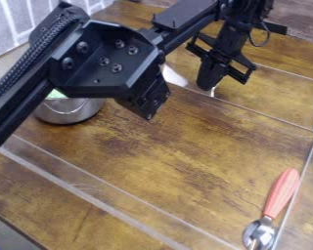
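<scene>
My black gripper (146,103) hangs over the back middle of the wooden table, to the right of the metal pot (70,110), which the arm largely covers. The gripper looks shut, with nothing seen held in it. A little green shows at the pot's left. An ice cream scoop with a pink handle (281,193) lies at the lower right.
The middle and front of the wooden table (159,176) are otherwise bare.
</scene>
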